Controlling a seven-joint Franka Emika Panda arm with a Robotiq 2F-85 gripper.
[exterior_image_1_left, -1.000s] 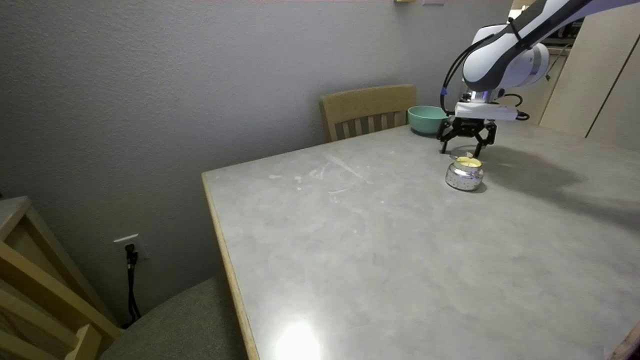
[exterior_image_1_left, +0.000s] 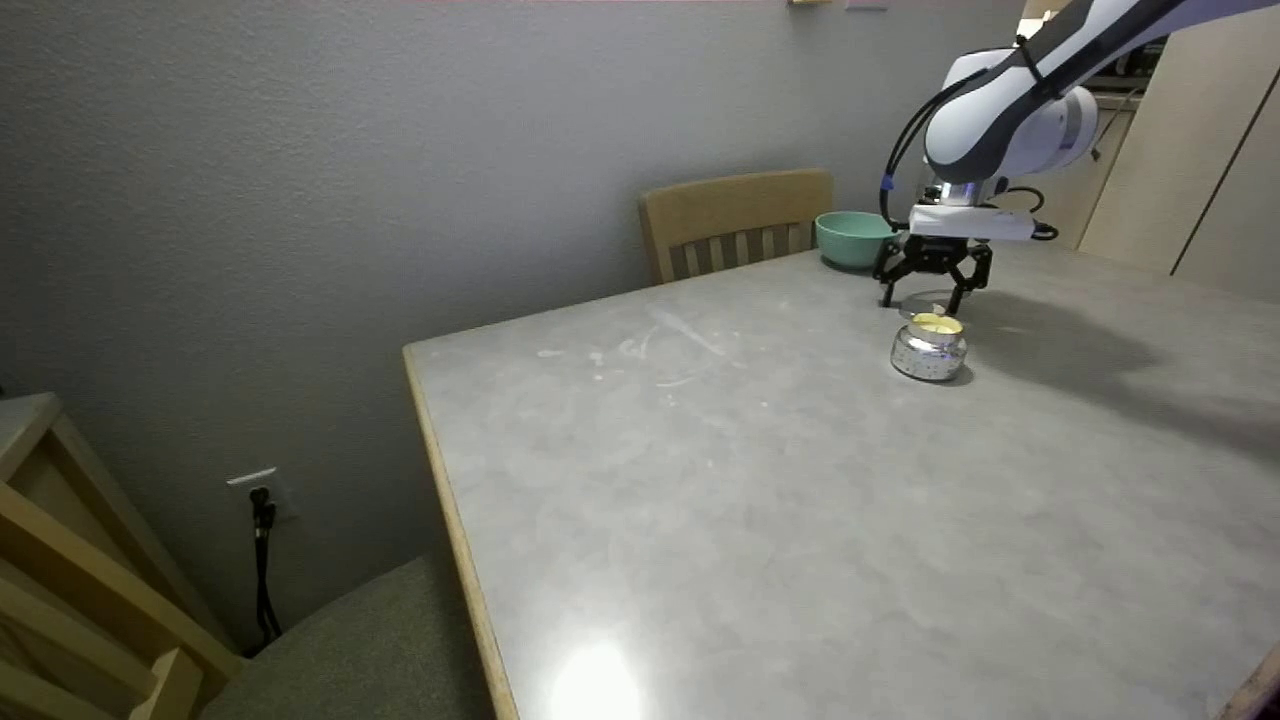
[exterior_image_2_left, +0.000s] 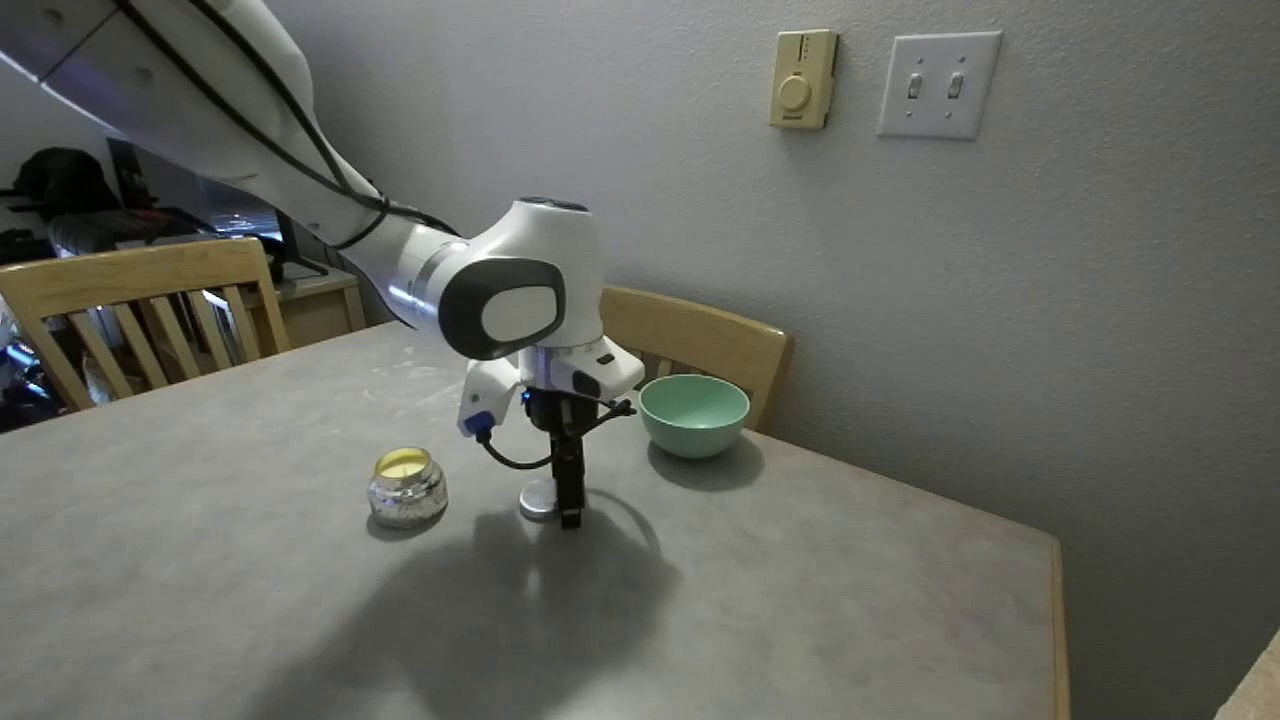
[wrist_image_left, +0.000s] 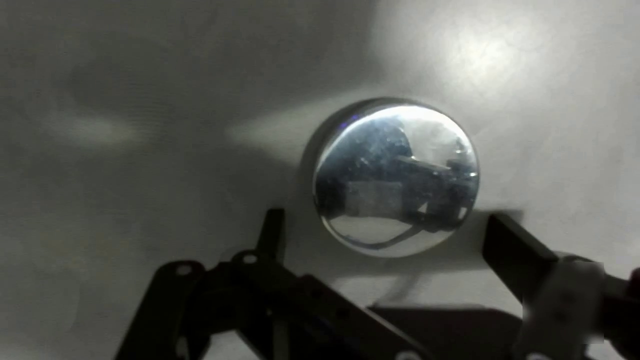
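A round, mirror-like silver lid (wrist_image_left: 396, 180) lies flat on the grey table. My gripper is open just above the tabletop, one finger to either side of the lid in the wrist view, and nothing is held. In the second exterior view the lid (exterior_image_2_left: 539, 498) shows just left of the gripper (exterior_image_2_left: 569, 522), partly behind the finger. A silver speckled candle jar (exterior_image_2_left: 408, 494) with yellow wax stands upright and uncovered to the left. From the first exterior view, the jar (exterior_image_1_left: 929, 350) is in front of the gripper (exterior_image_1_left: 921, 302) and partly hides the lid.
A green bowl (exterior_image_2_left: 693, 416) stands near the table's wall-side edge, close to the arm, with a wooden chair (exterior_image_2_left: 702, 342) behind it. Most of the table (exterior_image_1_left: 720, 504) is bare.
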